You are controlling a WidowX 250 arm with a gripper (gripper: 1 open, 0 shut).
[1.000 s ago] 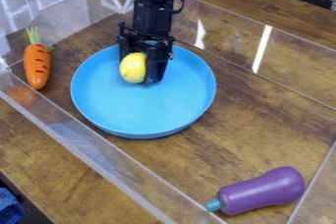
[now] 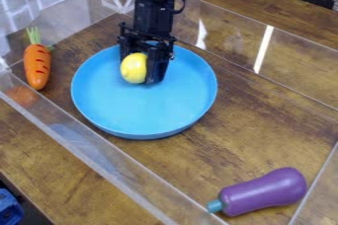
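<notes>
A black robot gripper (image 2: 144,55) reaches down from the top centre into the upper left part of a blue plate (image 2: 158,106). A yellow object (image 2: 132,69) sits at its fingertips over the plate. The fingers surround the back of it, but whether they are shut on it is hard to tell.
An orange toy carrot (image 2: 39,66) lies left of the plate. A purple toy eggplant (image 2: 262,189) lies at the lower right. Clear walls border the wooden surface (image 2: 244,111), which is bare to the right of the plate. A blue object sits at the bottom left corner.
</notes>
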